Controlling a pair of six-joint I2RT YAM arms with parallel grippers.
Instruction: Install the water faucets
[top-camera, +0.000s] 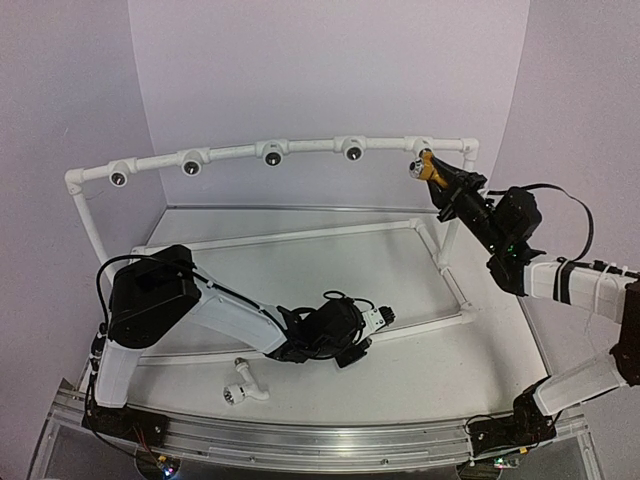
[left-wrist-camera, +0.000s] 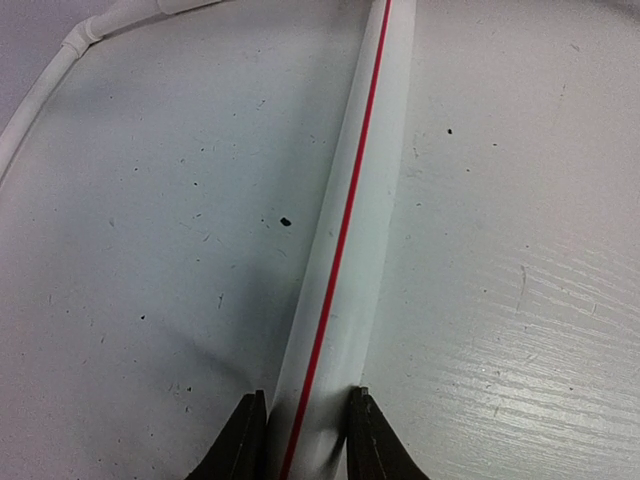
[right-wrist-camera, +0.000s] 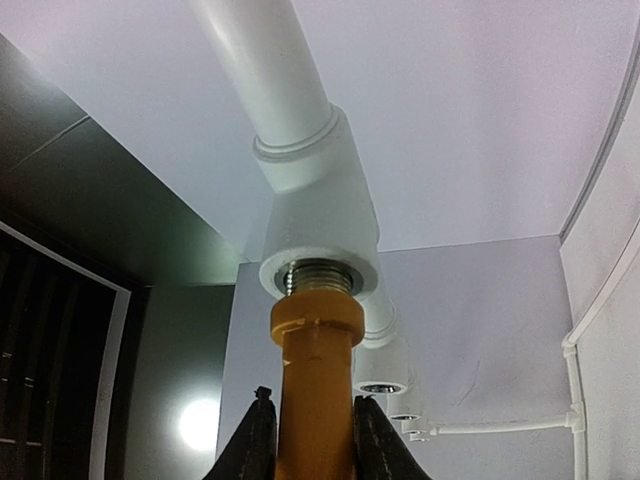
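An orange faucet (top-camera: 433, 170) is held in my right gripper (top-camera: 436, 182) at the rightmost tee fitting (top-camera: 419, 142) of the white pipe frame. In the right wrist view, the faucet (right-wrist-camera: 317, 390) points at the tee's socket (right-wrist-camera: 318, 220), its threaded end at the opening with some thread still showing; my fingers are shut round its body. My left gripper is low at the frame's front bottom pipe (left-wrist-camera: 345, 230), shut on it, as the left wrist view shows. A white faucet (top-camera: 245, 385) lies on the floor in front of the frame.
Other tee fittings (top-camera: 272, 153) line the top rail to the left. The left arm (top-camera: 220, 310) stretches over the lower front of the frame. The floor at the front right (top-camera: 440, 370) is clear.
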